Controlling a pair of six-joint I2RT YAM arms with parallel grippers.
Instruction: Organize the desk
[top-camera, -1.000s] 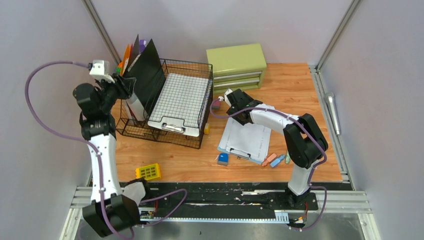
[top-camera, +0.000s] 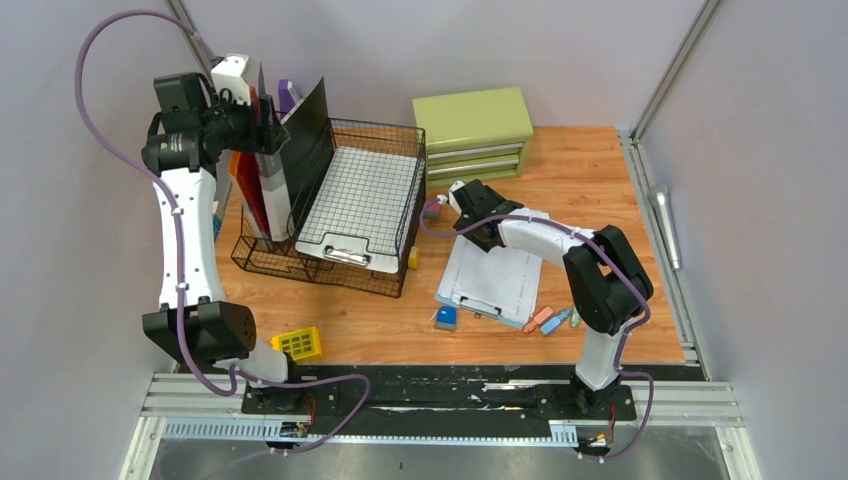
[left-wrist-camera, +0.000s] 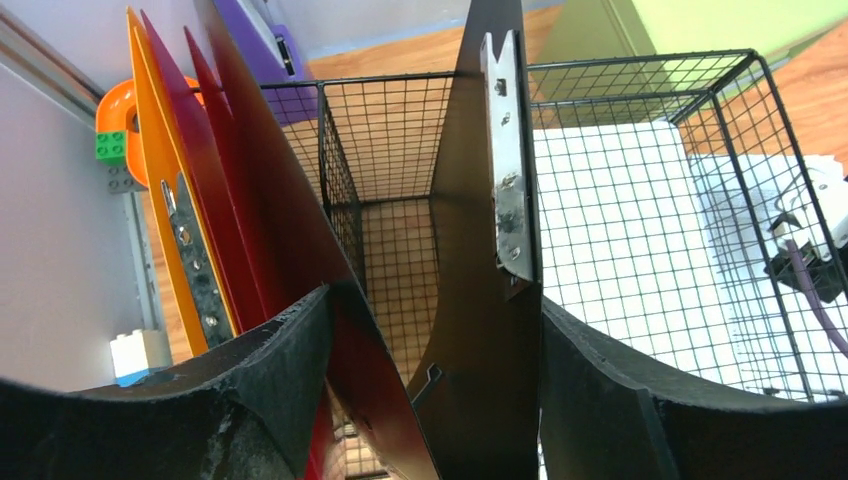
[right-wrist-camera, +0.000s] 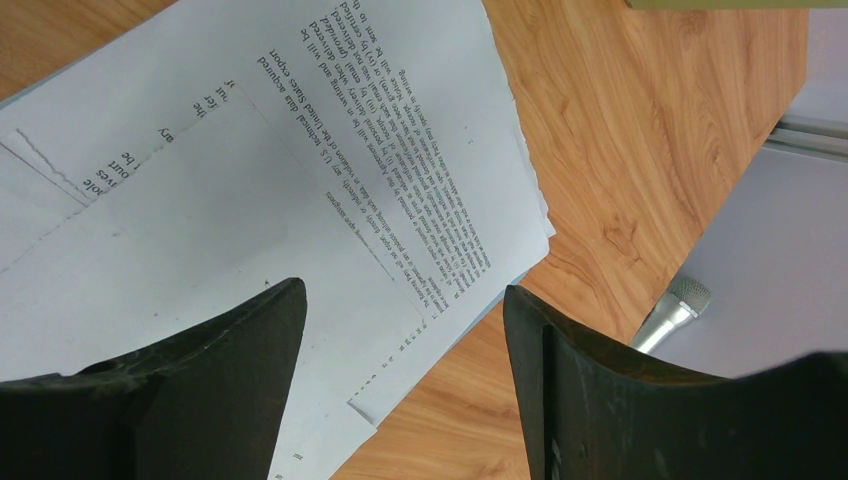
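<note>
My left gripper (top-camera: 268, 132) hangs open over the left section of the wire basket (left-wrist-camera: 720, 100). In the left wrist view, a dark upright board with a metal clip (left-wrist-camera: 480, 270) stands between its fingers, beside red folders (left-wrist-camera: 215, 200) and an orange clipboard (left-wrist-camera: 160, 180). I cannot tell whether the fingers touch the board. A white clipboard (top-camera: 355, 200) lies in the basket's right section. My right gripper is part open, low over papers on a blue clipboard (top-camera: 490, 280), with nothing visible between its fingers.
A green drawer box (top-camera: 472, 110) stands at the back. A blue object (top-camera: 445, 319), markers (top-camera: 555, 321) and a yellow block (top-camera: 297, 342) lie along the front. The desk's right side has some bare wood.
My left gripper has moved toward the back and right, higher over the upright folders, which have shifted. The right arm looks unchanged.
</note>
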